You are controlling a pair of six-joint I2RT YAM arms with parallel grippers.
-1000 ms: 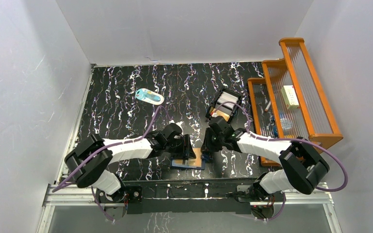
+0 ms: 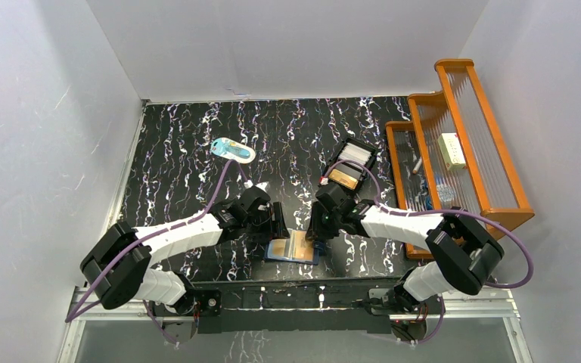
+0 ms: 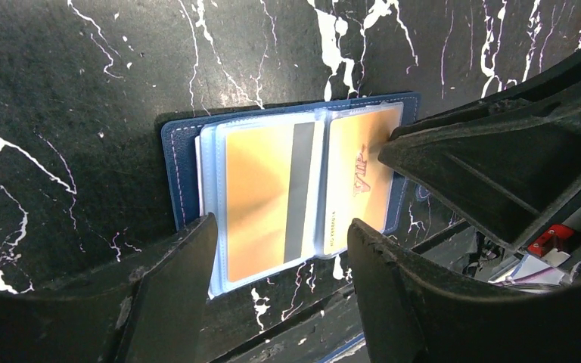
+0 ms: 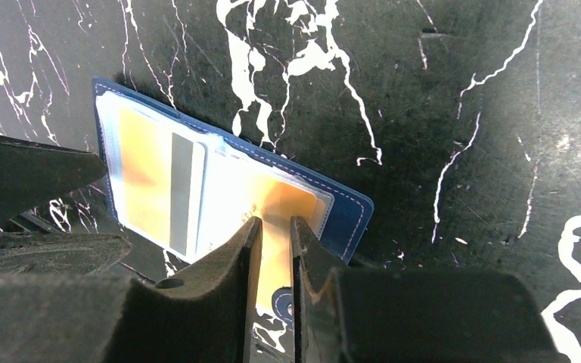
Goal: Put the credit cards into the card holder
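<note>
The blue card holder (image 2: 292,260) lies spread flat near the table's front edge. Its left clear sleeve has an orange card with a dark stripe (image 3: 261,193) inside. An orange card with red lettering (image 3: 365,170) lies at the right sleeve; whether it is fully inside is hard to tell. Over the left half hovers my left gripper, open and empty. My right gripper is above the right-hand card, its fingertips a narrow gap apart, with the card's orange face showing through and nothing visibly gripped.
A black tray (image 2: 330,159) with white cards and a gold one stands behind the right arm. A blue-and-white package (image 2: 233,150) lies back left. The wooden rack (image 2: 393,166) borders the right side. Both grippers are close together; the table's back middle is free.
My left gripper has drawn back left from the holder's middle, uncovering the striped card. The right gripper has shifted slightly left, over the holder's right half.
</note>
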